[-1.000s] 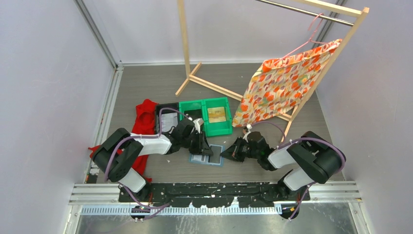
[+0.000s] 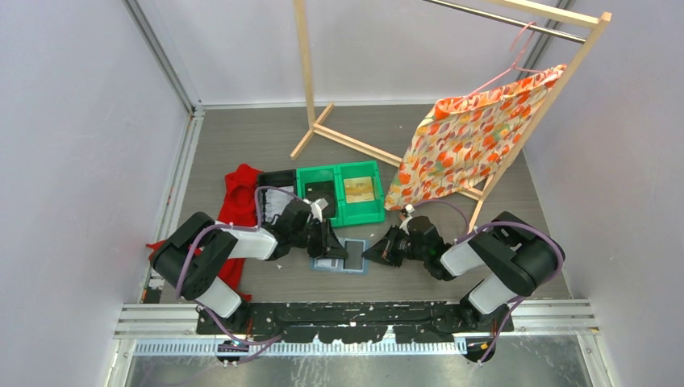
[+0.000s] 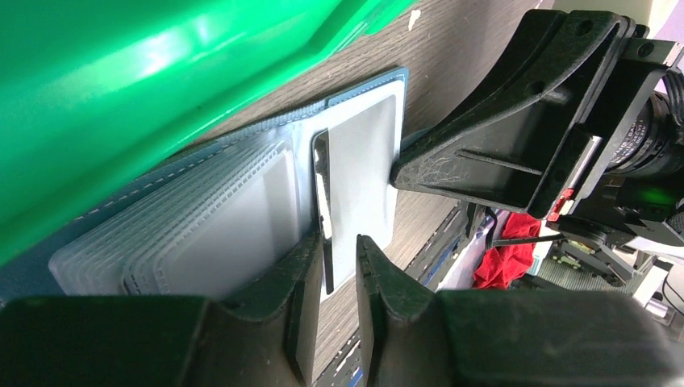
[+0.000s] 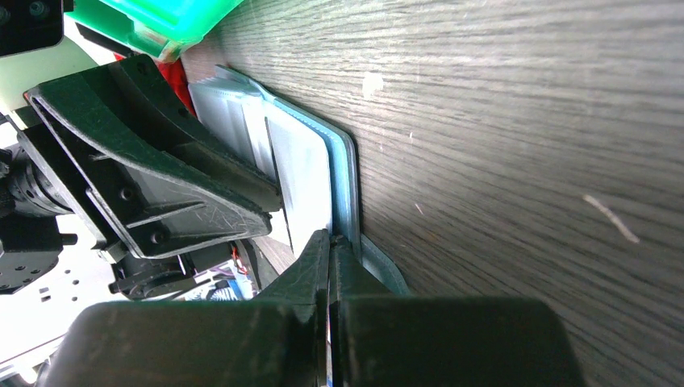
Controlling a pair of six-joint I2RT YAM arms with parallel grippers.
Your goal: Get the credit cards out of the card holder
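A blue card holder (image 2: 339, 269) lies open on the table, with clear sleeves (image 3: 230, 218) fanned on one side and a pale sleeve page (image 3: 367, 153) on the other. Along the middle runs a narrow dark, shiny strip (image 3: 323, 189); whether it is a card's edge I cannot tell. My left gripper is part open over this strip, whose lower end shows between its fingers. At the holder's right edge, my right gripper is shut, tips against the page edge (image 4: 310, 173). Whether it pinches the thin sleeve is unclear.
Just behind the holder stands a green tray (image 2: 362, 218) with a yellowish item in it. A red cloth (image 2: 240, 201) lies left, and a patterned cloth (image 2: 472, 137) hangs on a wooden rack at the back right.
Over the last second both grippers and the holder have shifted slightly to the left in the top view. The tray and cloths have stayed still.
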